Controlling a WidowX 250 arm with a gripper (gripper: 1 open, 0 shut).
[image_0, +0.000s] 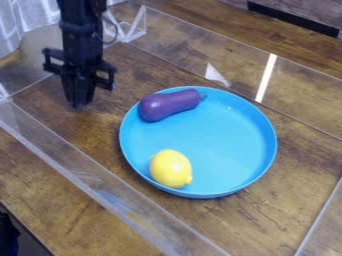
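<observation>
A blue plate (227, 150) lies right of centre on the wooden table. On it are a purple eggplant (166, 104) toward the upper left and a yellow lemon (171, 168) toward the lower left. The black gripper (79, 82) is over the table at the upper left, apart from the plate, blurred, with its fingers pointing down. Its fingers look apart, with nothing visible between them.
Clear plastic walls (80, 190) edge the work area. Bare wood lies left of the plate and behind it, toward the top of the view.
</observation>
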